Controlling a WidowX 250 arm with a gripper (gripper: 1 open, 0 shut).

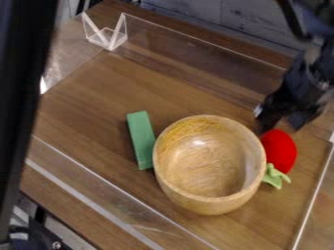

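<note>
A wooden bowl (206, 176) sits in the middle-lower part of the camera view. Right of it lies a red vegetable-like object (279, 150) with a light green top (274, 178). A green block (141, 141) rests left of the bowl. The dark gripper (280, 115), blurred by motion, is just above and behind the red object; how its fingers stand is unclear.
A clear plastic holder (105, 29) stands at the back left. Clear low walls edge the wooden table (144, 73), whose middle and left are largely bare. A dark vertical shape fills the left edge.
</note>
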